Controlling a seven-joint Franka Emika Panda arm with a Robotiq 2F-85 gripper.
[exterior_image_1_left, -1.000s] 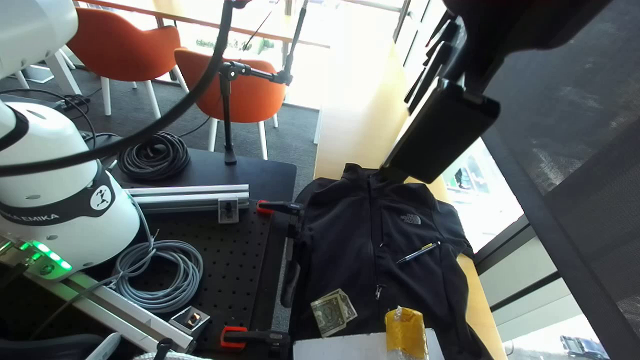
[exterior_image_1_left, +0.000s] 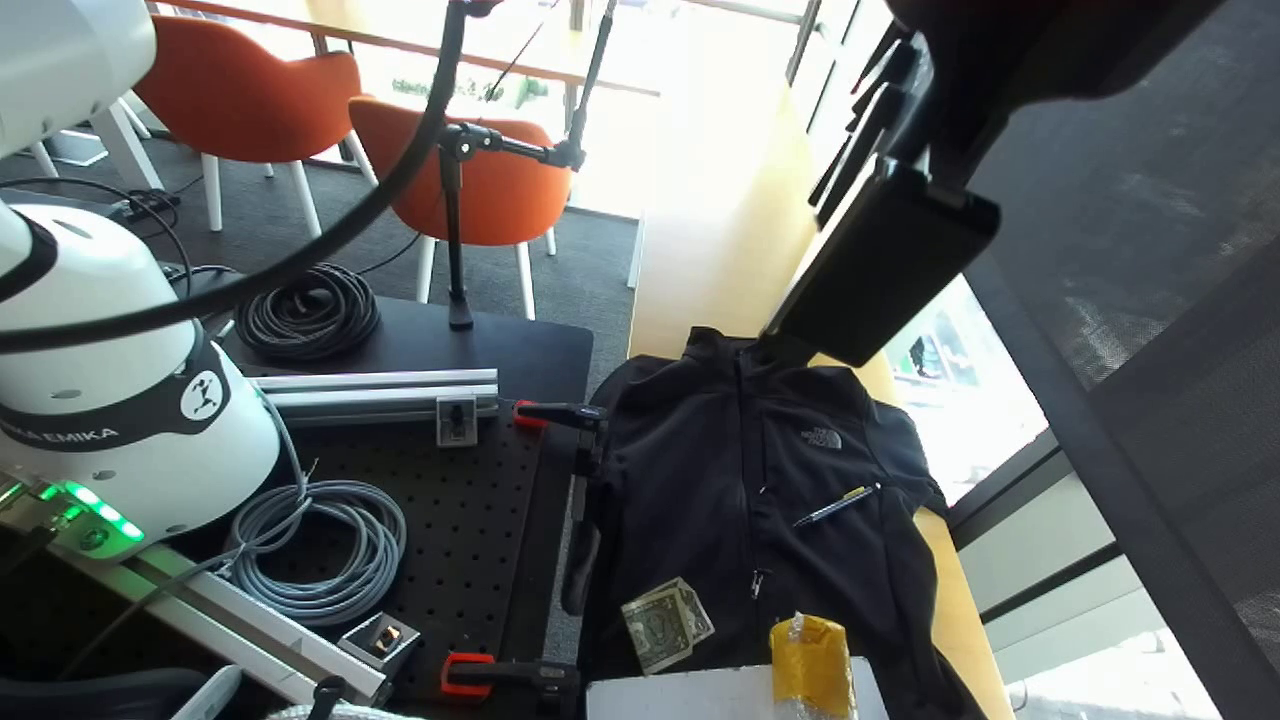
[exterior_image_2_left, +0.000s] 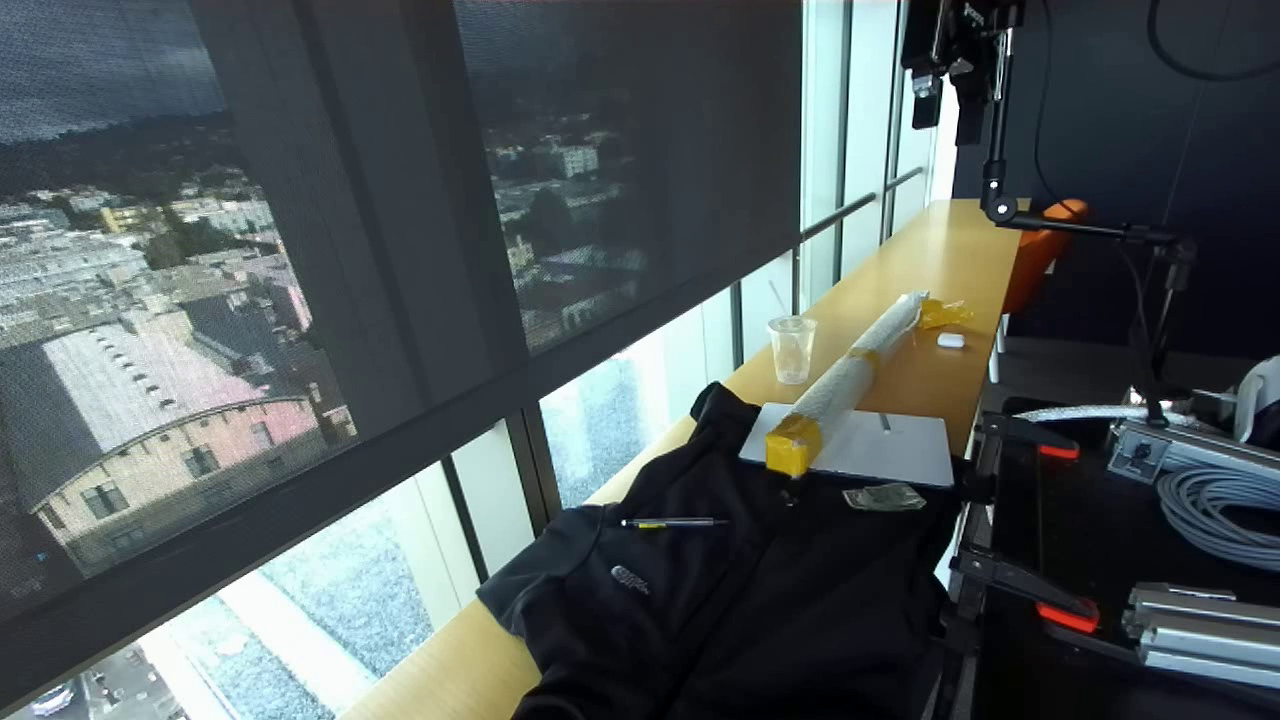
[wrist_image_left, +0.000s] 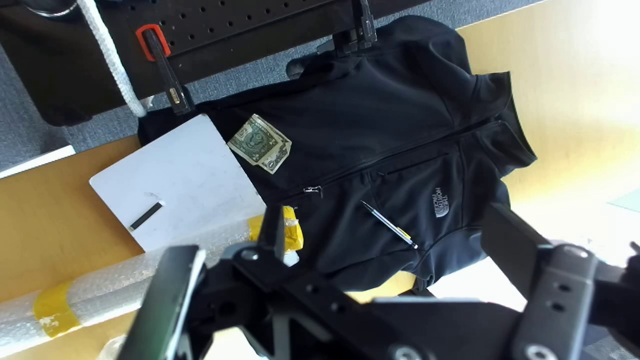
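Observation:
My gripper stands open high above the table, its fingers (wrist_image_left: 510, 246) far apart and the space between them empty. Below lies a black jacket (wrist_image_left: 384, 114), spread out flat with its zip undone. A silver and yellow pen (wrist_image_left: 390, 225) rests on the jacket's chest, near the white logo. Close to the hem are folded dollar bills (wrist_image_left: 259, 144), lying beside a white board (wrist_image_left: 180, 174). Across that board runs a bubble-wrapped roll (wrist_image_left: 114, 294) with yellow tape at its end. In exterior view 2 the gripper (exterior_image_2_left: 944, 110) shows small at the top right.
A clear plastic cup (exterior_image_2_left: 792, 350) stands by the window side of the roll. Black clamps with red ends (exterior_image_1_left: 468, 674) sit along the pegboard's edge. A small white case (exterior_image_2_left: 950, 341) lies farther along the wooden table (exterior_image_2_left: 924, 390). Coiled grey cable (exterior_image_1_left: 318, 552) occupies the pegboard.
The arm, the gripper and everything on the table look the same as before. Only a car outside the window has gone from view.

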